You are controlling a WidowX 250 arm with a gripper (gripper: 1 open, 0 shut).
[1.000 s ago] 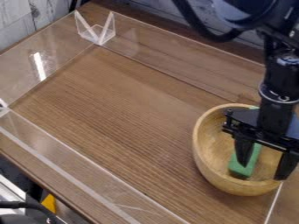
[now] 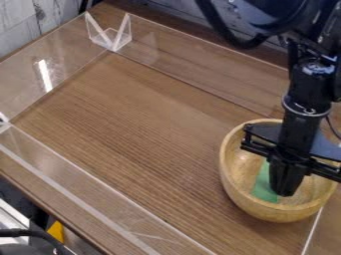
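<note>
At the right of the camera view, a round wooden bowl (image 2: 240, 177) sits on the wooden table. Inside it lies a green object (image 2: 266, 181), largely covered by the black gripper (image 2: 286, 169), which reaches down into the bowl from the upper right. The fingertips are over or at the green object; whether anything is between them is hidden.
The wooden tabletop (image 2: 127, 120) is clear across the middle and left. A clear, angular plastic piece (image 2: 110, 32) stands at the back left. Raised edges and dark cables line the left side.
The gripper has moved slightly left within the bowl, over the green object, covering more of it. The bowl appears to stay in place.
</note>
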